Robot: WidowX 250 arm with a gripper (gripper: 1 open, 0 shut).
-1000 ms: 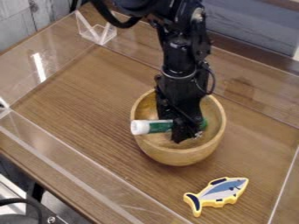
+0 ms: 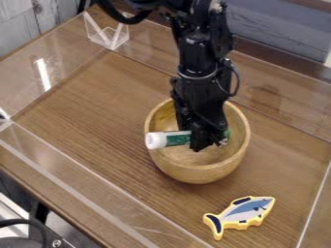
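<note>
My black gripper [image 2: 196, 130] reaches down into a tan round bowl [image 2: 199, 170] near the middle of the table, shut on a green cylinder with a white end [image 2: 163, 139]. The cylinder lies tilted across the bowl, its white end at the left rim. The fingertips are partly hidden against it.
A blue and white fish-shaped piece with yellow edges [image 2: 239, 213] lies at the front right. A clear plastic object [image 2: 106, 31] stands at the back left. The wooden table [image 2: 72, 116] is bare left of the bowl.
My gripper has shifted slightly upward since one second ago, with the cylinder still in the bowl. The other things have not visibly moved.
</note>
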